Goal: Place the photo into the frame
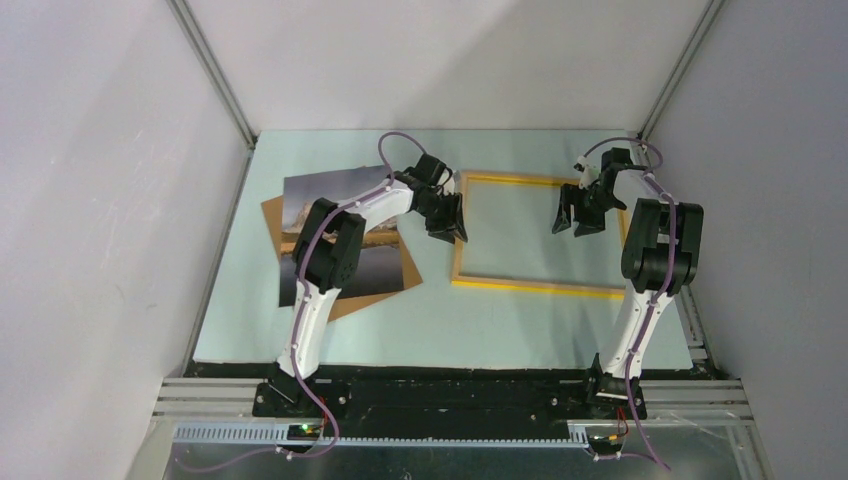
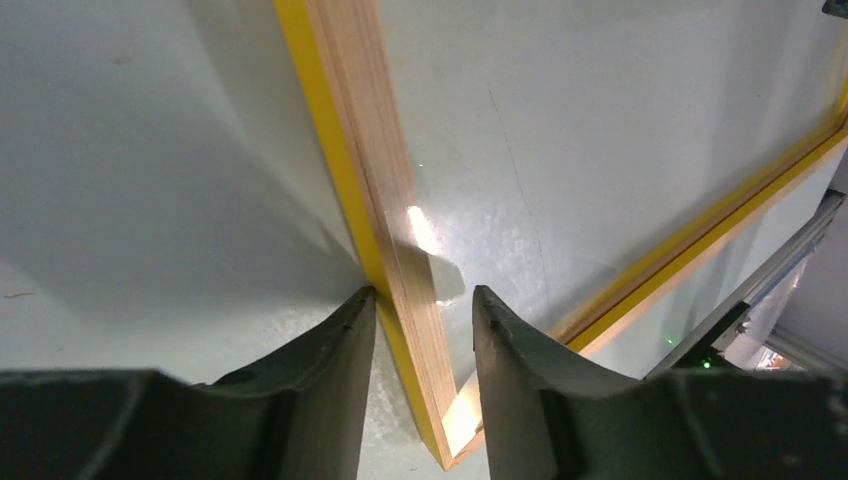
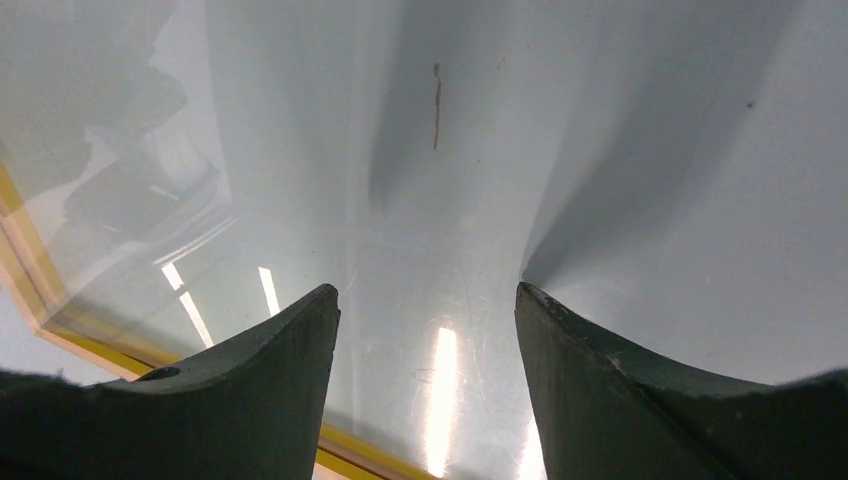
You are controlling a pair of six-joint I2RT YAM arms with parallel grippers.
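Note:
The wooden frame (image 1: pixel 520 285) with yellow edges lies flat on the right half of the table, a bare pane inside it. Over its left bar (image 2: pixel 400 240) my left gripper straddles the wood: one finger sits at the outer yellow edge, and a gap remains on the inner side. My right gripper (image 1: pixel 575 230) stands open over the frame's right part, nothing between its fingers. The landscape photo (image 1: pixel 370 270) lies on a brown backing board (image 1: pixel 412 272) at the left, partly covered by my left arm.
Free table (image 1: pixel 500 335) lies in front of the frame. White walls (image 1: pixel 760 200) with metal rails close in both sides. My left forearm crosses above the photo.

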